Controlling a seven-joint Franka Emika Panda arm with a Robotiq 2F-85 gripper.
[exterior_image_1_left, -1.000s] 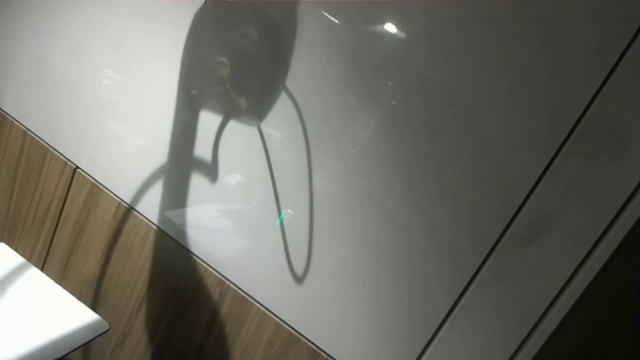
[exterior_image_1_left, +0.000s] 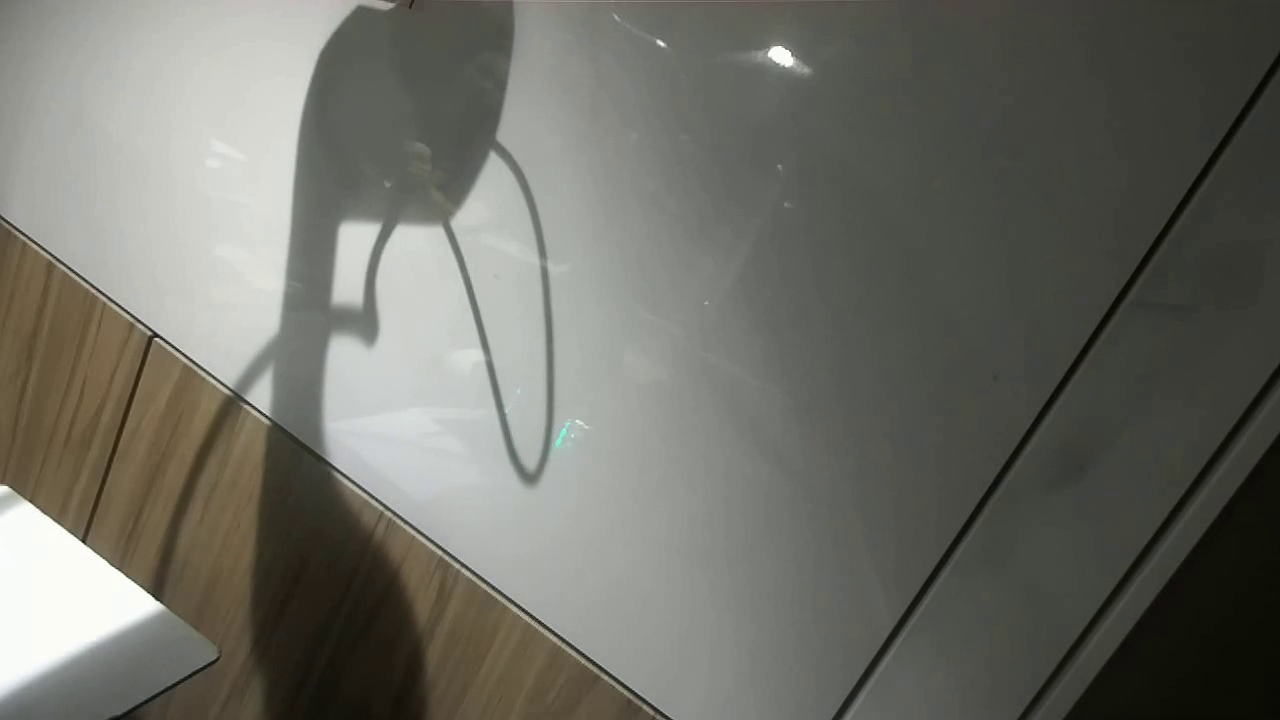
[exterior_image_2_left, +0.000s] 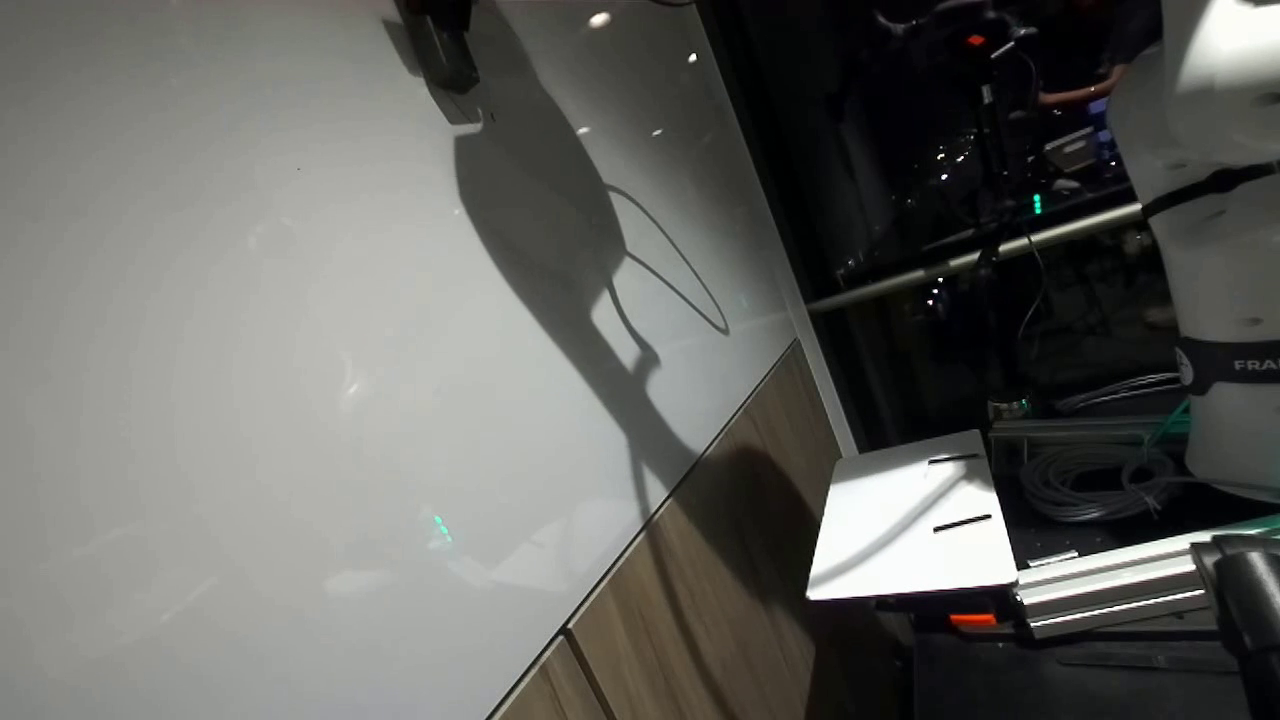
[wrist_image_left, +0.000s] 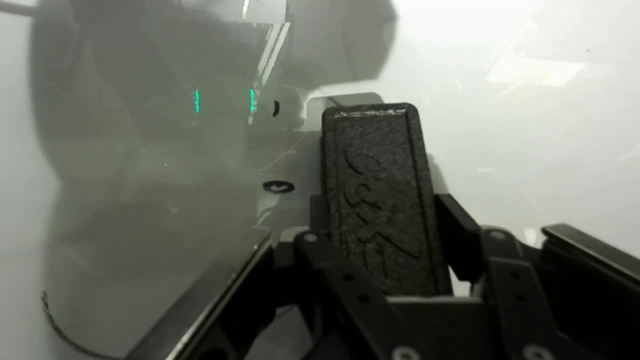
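A dark, felt-like block resembling an eraser (wrist_image_left: 378, 180), with lines scored in its top, lies between the fingers of my gripper. The fingers are shut on its two long sides. It is over the glossy white surface (wrist_image_left: 510, 156); whether it presses on it I cannot tell. Left of the block are a small black ring mark (wrist_image_left: 279, 186) and a short black stroke (wrist_image_left: 276, 108). In exterior view 2 the dark end of the gripper (exterior_image_2_left: 453, 66) shows at the top edge, close to the surface. Exterior view 1 shows mostly the arm's shadow.
A dark curved line (wrist_image_left: 66, 336) runs at the wrist view's lower left. Wood-grain panels (exterior_image_2_left: 708, 552) border the white surface, and a white plate (exterior_image_2_left: 900, 528) stands beyond them near the robot base. Much of the white surface is bare.
In exterior view 1 the shadow of the arm and its cable loop has shifted left and upward. The surface and panels there are unmoved.
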